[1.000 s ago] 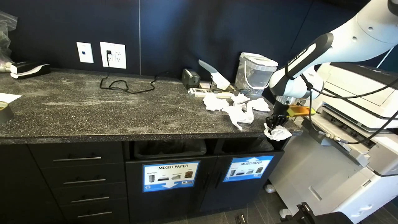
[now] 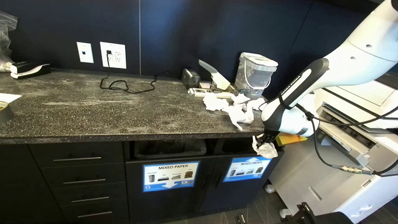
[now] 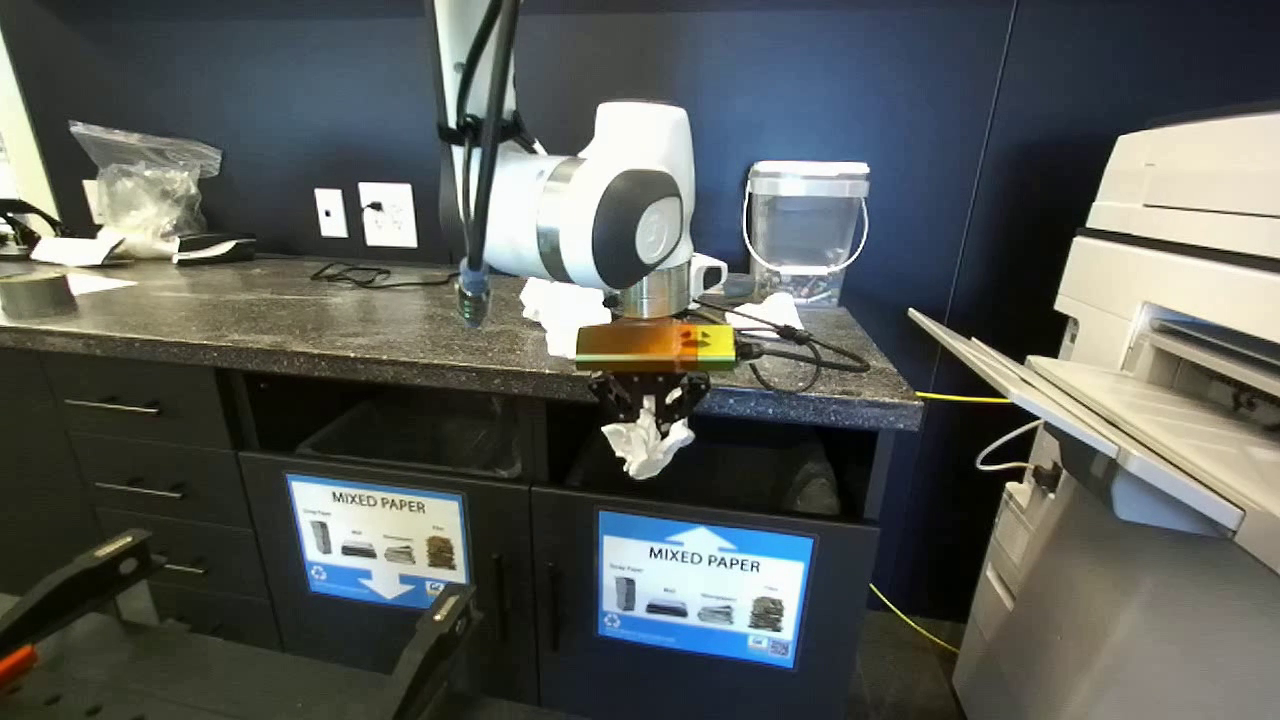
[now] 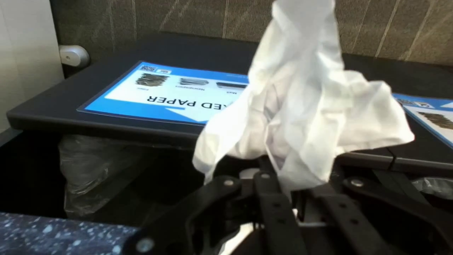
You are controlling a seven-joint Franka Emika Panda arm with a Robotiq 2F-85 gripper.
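Note:
A crumpled white paper [image 4: 297,97] is pinched between the fingers of my gripper [image 3: 648,408], which is shut on it and points downward. In the second exterior view this paper [image 3: 648,446] hangs in front of the right cabinet opening [image 3: 744,462], below the counter's front edge and above the right Mixed Paper sign [image 3: 708,588]. More crumpled white papers [image 2: 238,112] lie on the counter [image 2: 112,112] near its right end. From the wrist, the dark bin opening [image 4: 140,178] with a clear plastic liner [image 4: 89,165] shows below and left of the held paper.
A clear lidded bucket [image 2: 255,74] and a paper cutter [image 2: 220,80] stand at the back of the counter. The printer [image 3: 1176,300] rises to the right. A second opening [image 2: 169,147] lies to the left. The counter's middle is mostly clear.
My gripper has come down and to the left with the paper, from around the counter's edge to below it, in front of the right opening. The papers on the counter have stayed put.

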